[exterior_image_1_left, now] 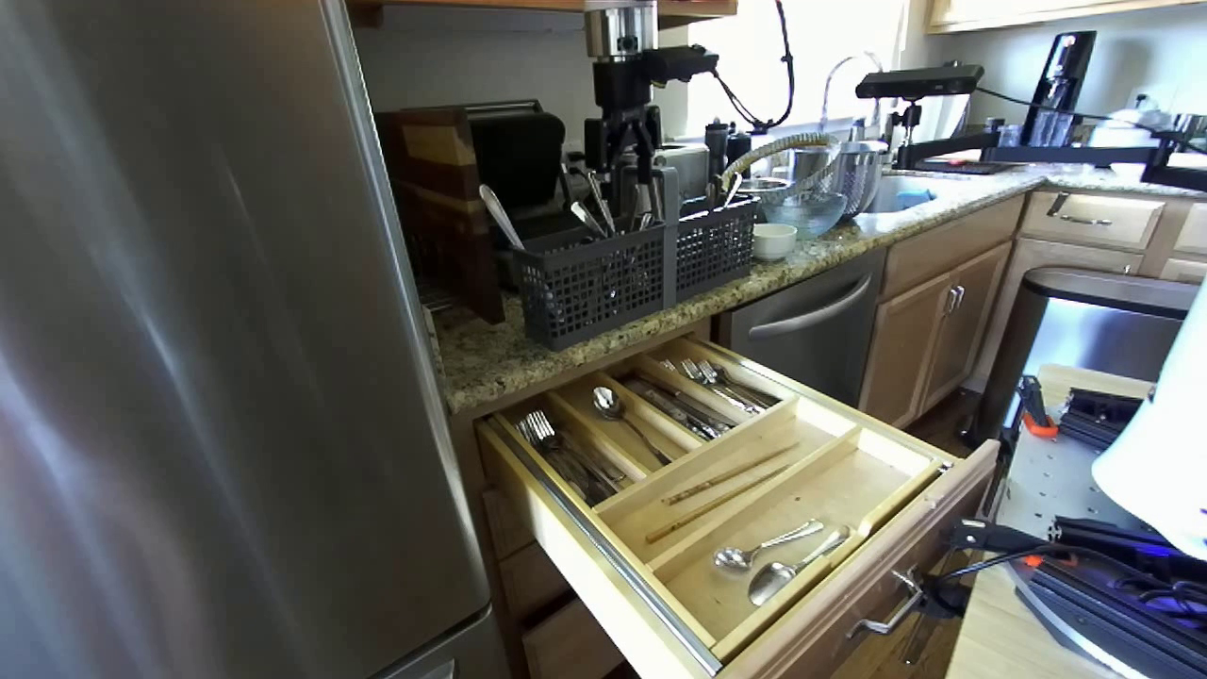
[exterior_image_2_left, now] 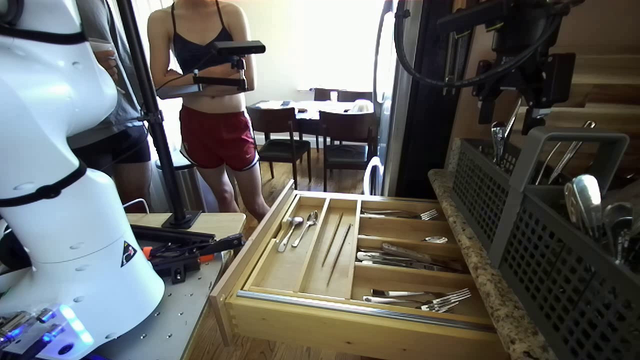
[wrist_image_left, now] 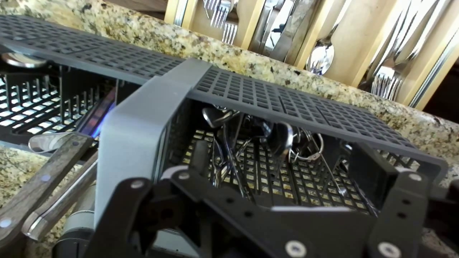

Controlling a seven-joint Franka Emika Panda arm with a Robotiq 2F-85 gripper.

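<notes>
A dark grey mesh cutlery basket (exterior_image_1_left: 594, 285) with a tall central handle (exterior_image_2_left: 514, 180) stands on the counter. My gripper (exterior_image_1_left: 622, 170) is over it, pointing down. In exterior view 2 the gripper (exterior_image_2_left: 510, 119) is open, its fingers spread above the basket's far half. Spoons and other metal pieces (wrist_image_left: 282, 135) lean in the basket compartment under the gripper in the wrist view. Wooden-handled knives (wrist_image_left: 47, 185) stick out beyond the handle. Nothing is visibly held, though the arm's linkage hides part of the basket.
Below the counter, the open drawer (exterior_image_2_left: 360, 324) has wooden dividers. Forks (exterior_image_1_left: 540, 428), knives (exterior_image_2_left: 396, 258), a spoon (exterior_image_1_left: 608, 402), chopsticks (exterior_image_2_left: 339, 252) and two spoons in front (exterior_image_1_left: 774, 579) lie in separate sections. A cutting board (exterior_image_1_left: 481, 226) stands close behind the basket; bowls (exterior_image_1_left: 805, 213) sit beyond it.
</notes>
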